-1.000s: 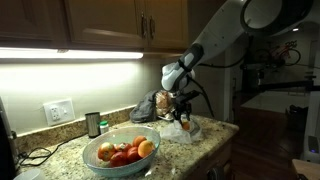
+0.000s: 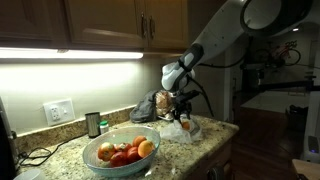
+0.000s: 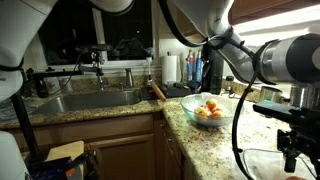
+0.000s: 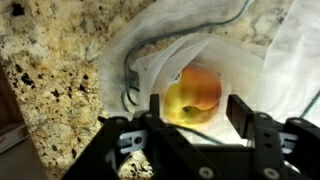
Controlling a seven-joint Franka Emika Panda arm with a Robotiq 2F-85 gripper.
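A red-and-yellow round fruit, like an apple or peach [image 4: 193, 92], sits inside a crumpled, see-through white plastic bag [image 4: 130, 48]. In the wrist view the fingers of my gripper stand apart, one to each side of the fruit, with a little space between them and its skin. How deep the fingertips reach cannot be told. From exterior view 1, the gripper [image 2: 180, 112] points down over the bag [image 2: 190, 132] at the counter's far end, and a bit of orange fruit [image 2: 186, 125] shows. In exterior view 2 the gripper [image 3: 290, 160] is at the lower right.
A large bowl [image 2: 95, 158] of red and orange fruit stands on the speckled counter [image 3: 205, 138]. Behind the bag are a crumpled gray cloth [image 2: 146, 108] and other items. Upper cabinets [image 2: 105, 22] hang above. The counter between bowl and bag is mostly clear.
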